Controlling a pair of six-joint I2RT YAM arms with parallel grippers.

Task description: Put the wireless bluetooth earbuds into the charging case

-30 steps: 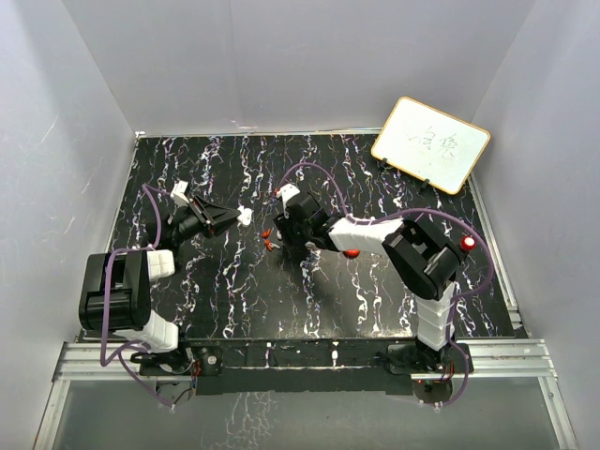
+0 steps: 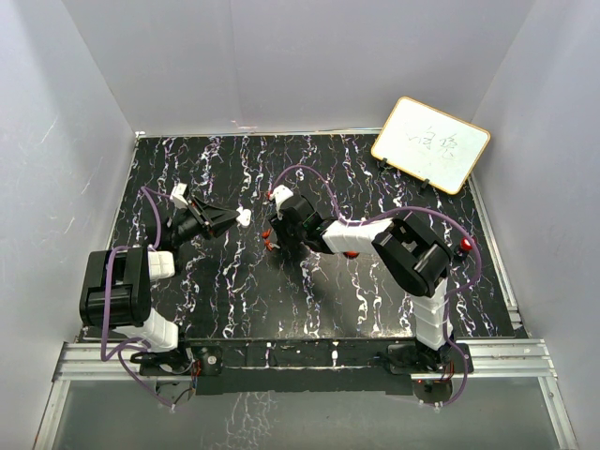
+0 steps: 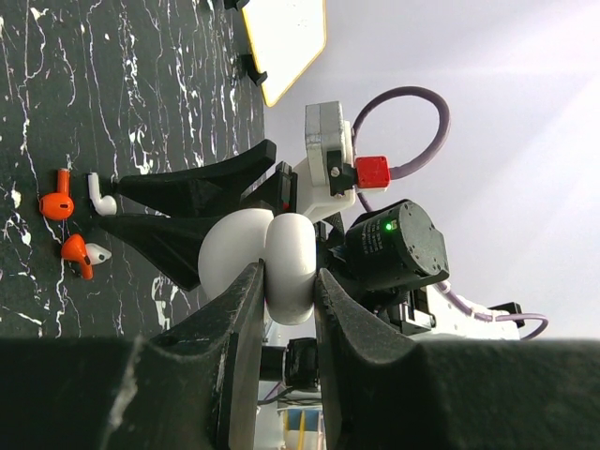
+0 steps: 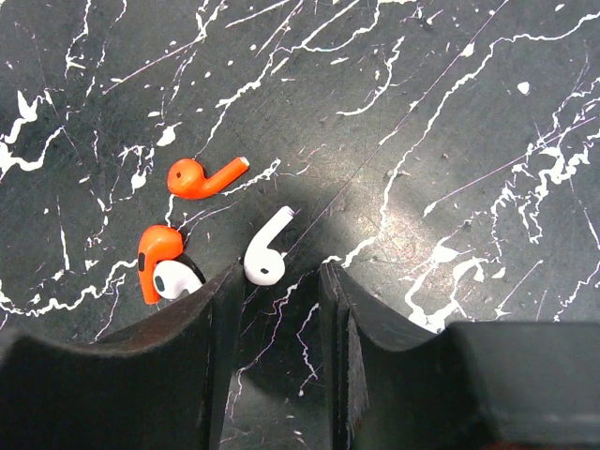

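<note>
My left gripper is shut on the white charging case (image 3: 293, 258), held above the table with its rounded lid swung to one side. In the top view the case (image 2: 244, 217) shows small at that gripper's tips. A white earbud (image 4: 266, 251) lies on the dark table, close against the left finger of my right gripper. That gripper's fingers are part open; clear space separates the earbud from the other finger. Another white earbud (image 4: 176, 278) lies farther left, touching an orange earbud (image 4: 157, 259).
A second orange earbud (image 4: 202, 178) lies above the white ones in the right wrist view. At the back right stands a whiteboard (image 2: 431, 143) with a yellow edge. The table's front middle is bare.
My right gripper has shifted slightly left in the top view, toward the earbuds. The left arm and the case have stayed in place.
</note>
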